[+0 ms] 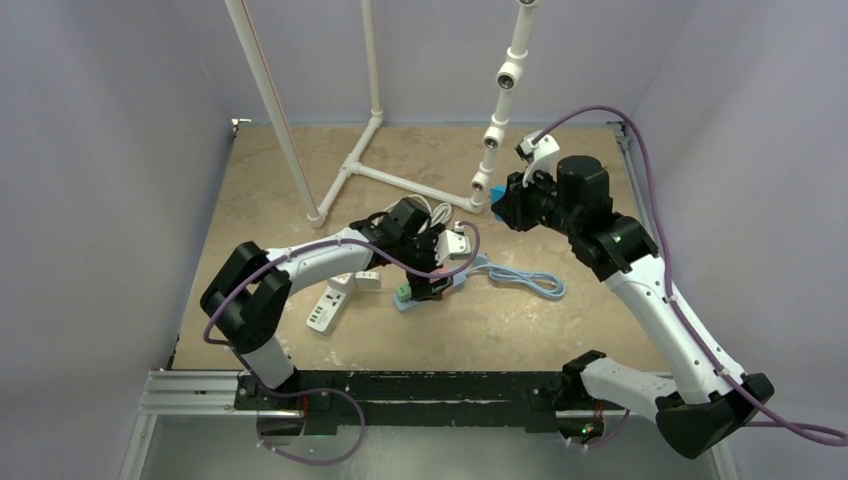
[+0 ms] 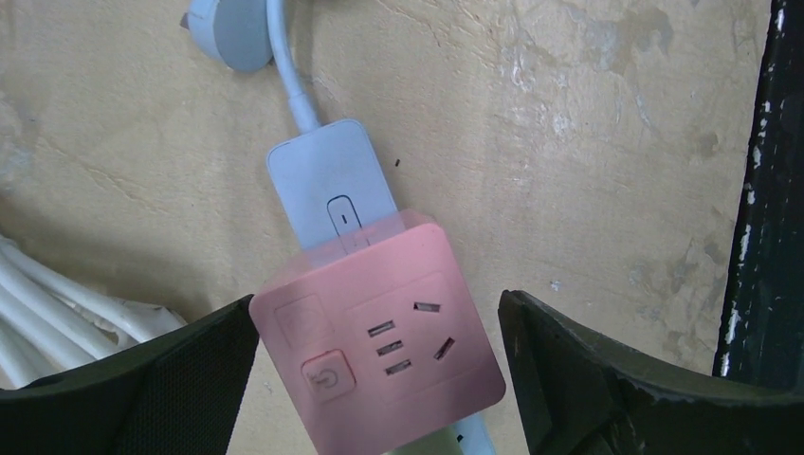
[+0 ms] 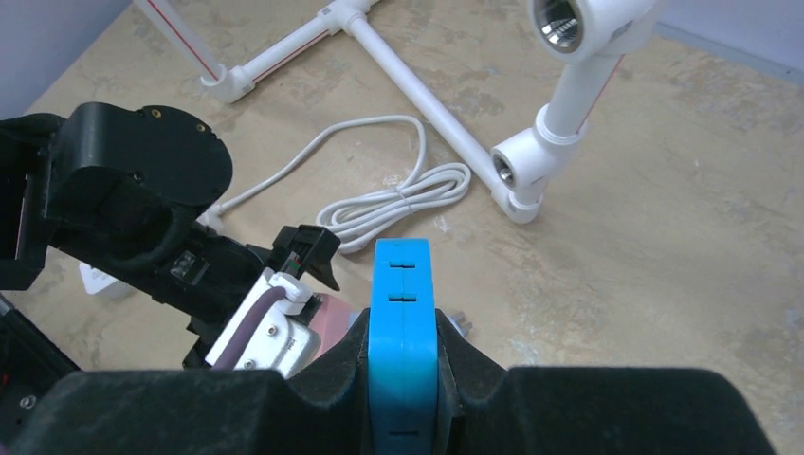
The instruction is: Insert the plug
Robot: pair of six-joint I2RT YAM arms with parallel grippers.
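A pink socket block (image 2: 379, 341) sits on a pale blue power strip (image 2: 327, 175), between the open fingers of my left gripper, which is down over it. In the top view that gripper (image 1: 430, 275) covers much of the block. My right gripper holds a bright blue block (image 3: 402, 275) with slots on its face, raised at the right in the top view (image 1: 497, 200). A green piece (image 1: 403, 291) is on the strip's near end.
A white power strip (image 1: 322, 313) lies to the left. Coiled white cable (image 3: 389, 210) lies behind, blue cable (image 1: 530, 280) to the right. A white pipe frame (image 1: 410, 185) stands at the back.
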